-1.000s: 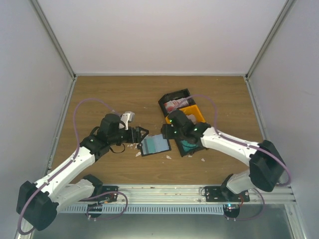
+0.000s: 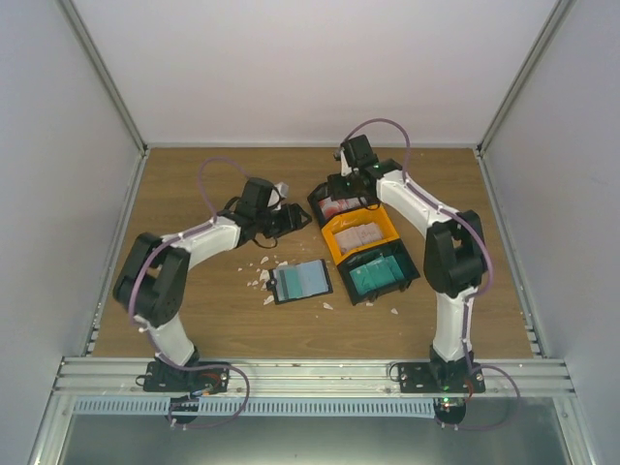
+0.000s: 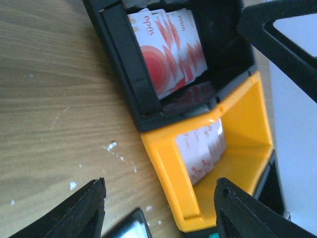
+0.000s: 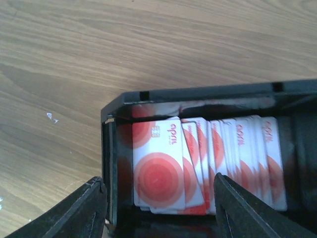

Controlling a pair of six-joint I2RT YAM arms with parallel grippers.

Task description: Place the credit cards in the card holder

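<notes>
Red and white cards (image 4: 158, 178) fill part of the black bin (image 4: 110, 171) at the back; in the right wrist view they lean in a fanned row. Over that bin stands my right gripper, open and empty. To the left of the bins, above the table, my left gripper has its fingers apart with nothing between them. The card holder (image 2: 299, 281), a dark-edged piece with green and pale sections, lies flat to the left of the nearer black bin. Only its corner shows in the left wrist view.
A yellow bin (image 2: 360, 235) holds pale cards, and a nearer black bin (image 2: 410, 269) holds green cards (image 2: 376, 274). Small pale scraps (image 2: 263, 278) lie around the holder. Bare table (image 2: 194, 310) spreads to the left.
My right gripper has moved from beside the holder, past the yellow bin, to the back black bin. The left gripper has moved away from the front, toward the back and right.
</notes>
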